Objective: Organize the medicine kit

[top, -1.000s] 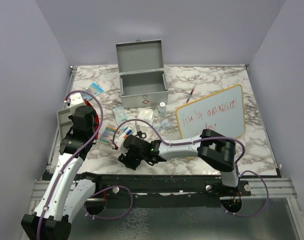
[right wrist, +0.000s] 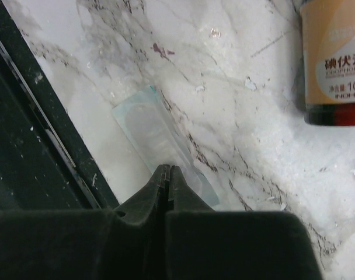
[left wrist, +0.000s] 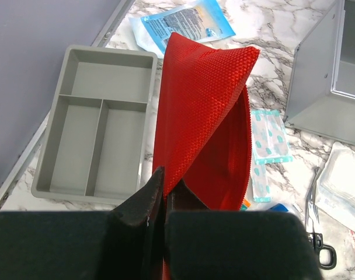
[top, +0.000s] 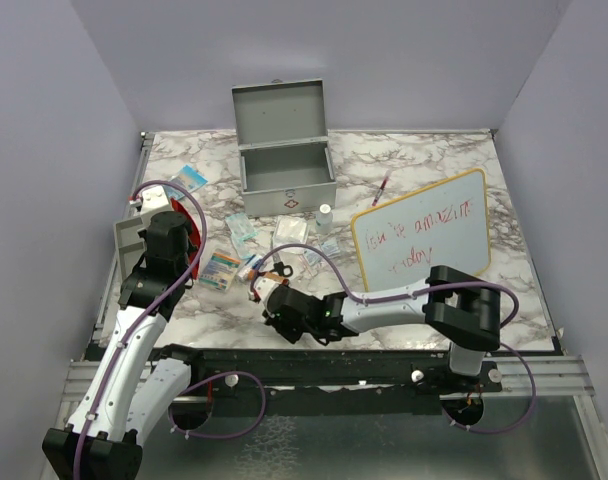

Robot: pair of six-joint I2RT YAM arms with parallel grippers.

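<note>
My left gripper is shut, with a red fabric pouch [left wrist: 201,105] rising from between or just beyond its fingers; whether it grips it is unclear. The grey divided tray [left wrist: 119,146] lies left of it. My right gripper is shut over a translucent packet [right wrist: 142,125] near the front edge, beside a brown iodophor bottle [right wrist: 335,58]. The grey metal box [top: 289,200] stands open at the back. Scissors [left wrist: 320,251], a gauze pad [left wrist: 344,192], dotted packets [left wrist: 271,137] and a blue pouch [left wrist: 183,23] lie around the middle and left.
A whiteboard [top: 419,230] lies at the right, with a red pen [top: 382,185] and a white bottle [top: 324,215] to its left. Colourful packs [top: 220,268] lie left of the right gripper. Walls bound the back and sides.
My right arm has shifted to the right and slightly toward the front edge. The left arm looks unmoved.
</note>
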